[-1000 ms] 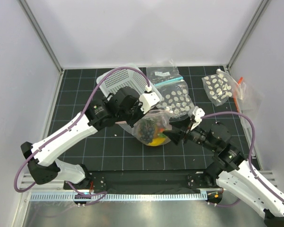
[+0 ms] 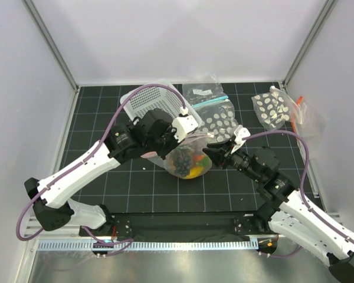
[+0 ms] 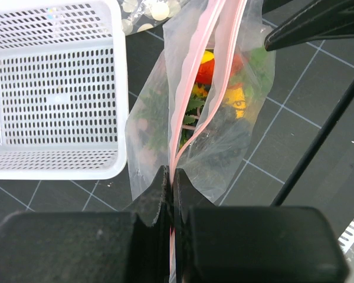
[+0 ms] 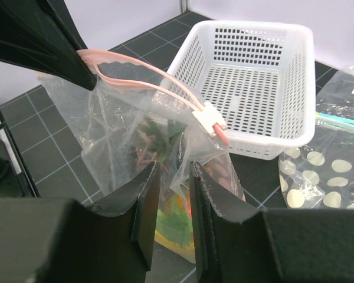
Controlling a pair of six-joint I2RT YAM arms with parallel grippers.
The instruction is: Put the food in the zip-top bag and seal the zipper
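The zip bag (image 2: 187, 162) stands on the dark mat with grapes and yellow, red and green food inside, its pink zipper (image 3: 218, 88) with a white slider (image 4: 210, 118) at the top. My left gripper is shut on the zipper strip at one end of the bag's opening, holding it up. My right gripper (image 2: 215, 154) is beside the bag's other side; in its own wrist view its two fingertips (image 4: 173, 168) are parted in front of the clear plastic. Whether plastic lies between them is unclear.
A white basket (image 4: 242, 88) stands behind the bag. Spotted bags (image 2: 218, 121) lie at the back centre and another spotted bag (image 2: 270, 109) at the back right. The mat's far left and front are mostly clear.
My right arm has shifted slightly, its upper part moving toward the back and turning at the bag's right side. The left arm and the bag look almost unchanged.
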